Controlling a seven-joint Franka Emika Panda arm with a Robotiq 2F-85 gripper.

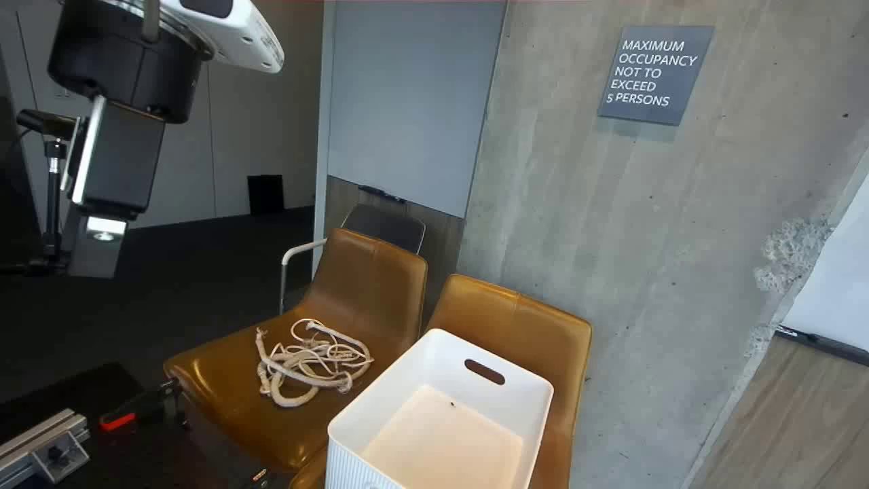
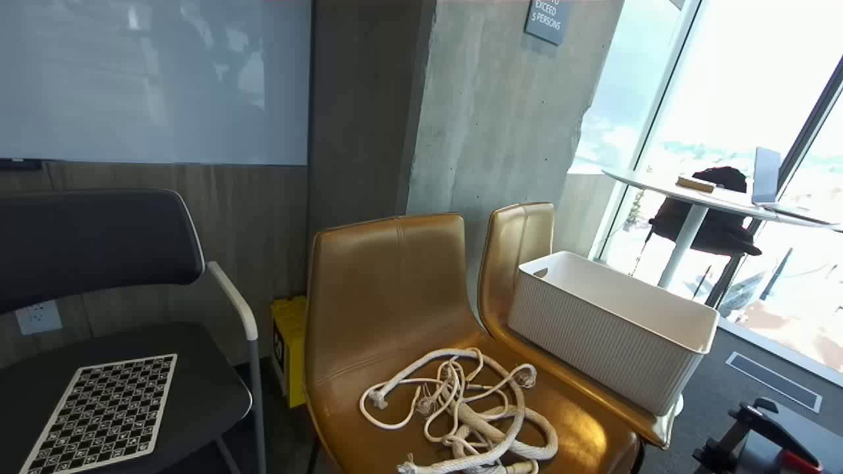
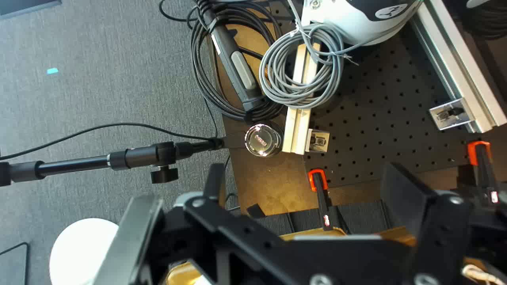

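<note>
A tangle of off-white rope [image 1: 309, 358] lies loosely coiled on the seat of a brown leather chair [image 1: 371, 285]. To its right, a white ribbed bin [image 1: 481, 358] with handle cut-outs stands on a second brown chair [image 2: 517, 229]; its floor looks bare in exterior view 1. High at the upper left of that view hangs my gripper [image 1: 98, 252], well away from both rope and bin. In the wrist view the gripper is open, its two fingers far apart with nothing between them. A bit of the rope [image 3: 477, 274] shows at the lower right corner there.
Below the gripper are a perforated black plate [image 3: 375, 109], a coil of grey cable [image 3: 304, 71], aluminium rails [image 3: 456, 61] and red-tipped clamps [image 3: 319, 190]. A black stand arm [image 3: 128, 159] reaches in from the left. A dark chair [image 2: 103, 245] holds a patterned board [image 2: 107, 411].
</note>
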